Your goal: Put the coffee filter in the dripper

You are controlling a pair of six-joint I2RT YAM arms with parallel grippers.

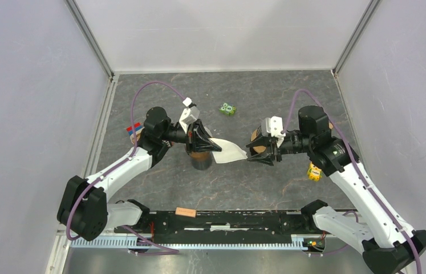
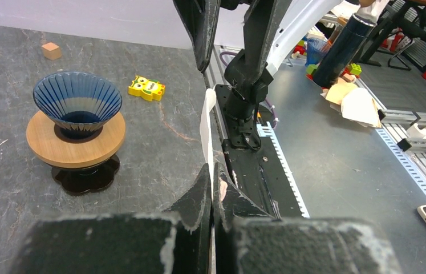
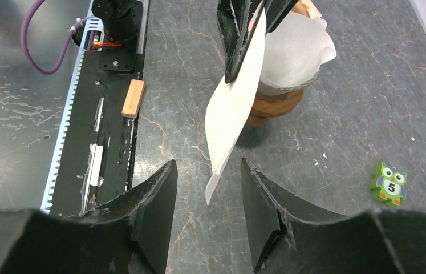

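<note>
A white paper filter (image 1: 228,151) hangs from my left gripper, whose fingers are shut on it; in the right wrist view the filter (image 3: 230,114) dangles with its loose end between and beyond the open fingertips of my right gripper. A blue ribbed dripper (image 2: 78,97) on a wooden stand (image 2: 56,148) is clear in the left wrist view; from the top it is mostly hidden under my right arm. Behind the held filter, white filters (image 3: 296,45) sit in a holder on a wooden and dark base (image 3: 274,105).
A green owl toy (image 1: 227,109) lies at the back, a yellow toy (image 1: 315,173) at the right, a wooden block (image 1: 186,212) at the front edge. Walls bound the grey mat; its front middle is clear.
</note>
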